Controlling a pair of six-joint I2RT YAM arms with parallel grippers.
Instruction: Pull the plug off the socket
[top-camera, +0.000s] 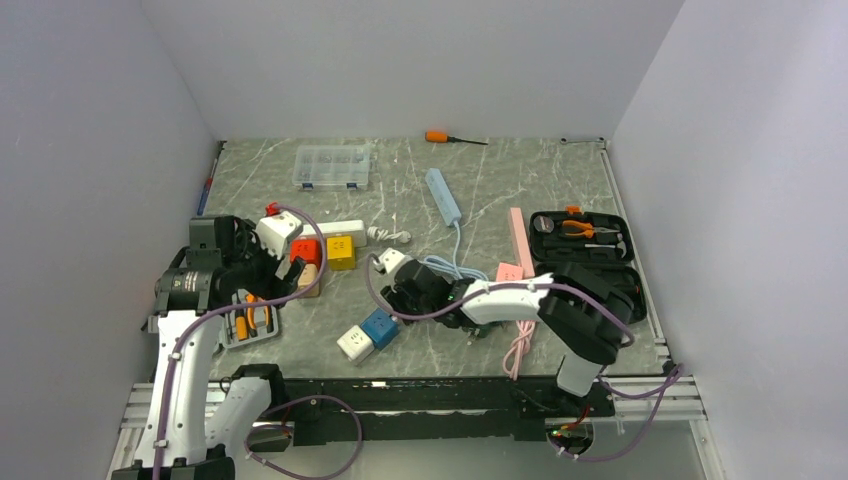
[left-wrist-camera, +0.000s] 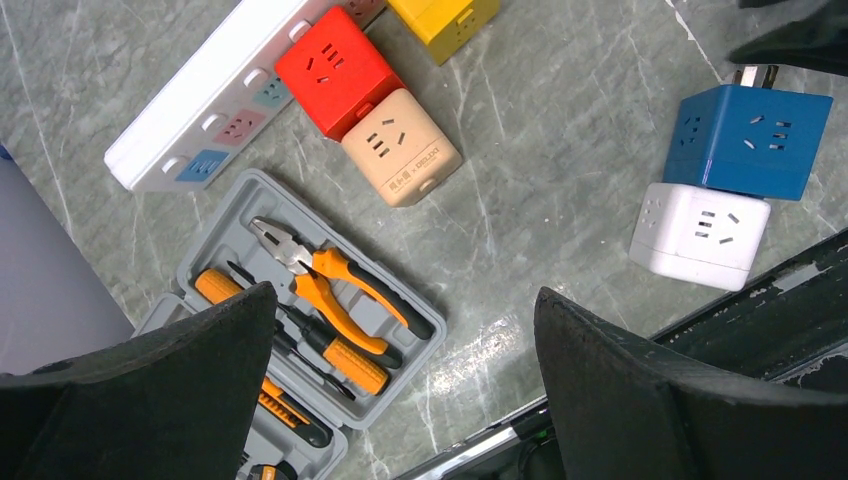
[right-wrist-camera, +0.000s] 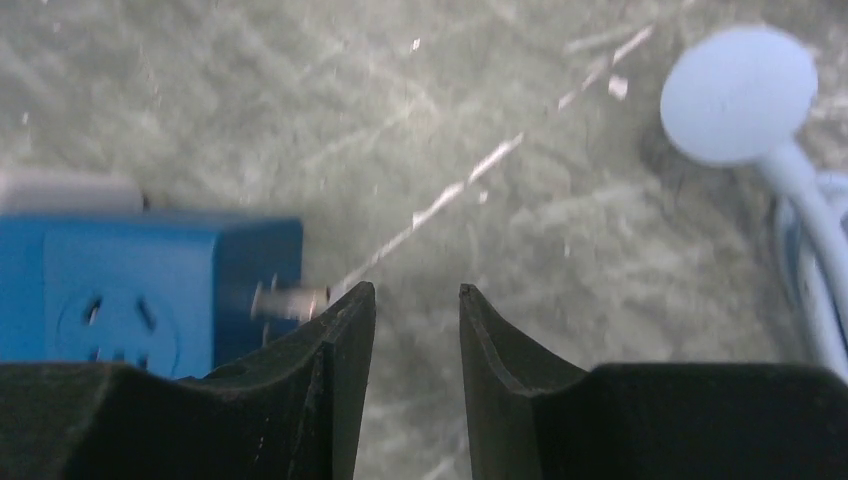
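A blue cube socket (top-camera: 379, 328) lies beside a white one (top-camera: 356, 344) at front centre; in the left wrist view, metal prongs (left-wrist-camera: 748, 76) show at the blue cube's far side. My right gripper is low by the blue socket, its fingers part open with nothing between them, next to the prong-like piece (right-wrist-camera: 290, 300) on the cube's side; that view is blurred. My left gripper hangs open over the left of the table, near the grey toolkit, holding nothing.
Red (left-wrist-camera: 335, 70), yellow (left-wrist-camera: 445, 20) and beige (left-wrist-camera: 400, 150) cubes and a white power strip (left-wrist-camera: 190, 130) sit left. A blue cabled strip (top-camera: 441, 195), pink strip (top-camera: 518, 235) and black toolbox (top-camera: 580, 237) lie right. A clear case (top-camera: 330, 166) is at the back.
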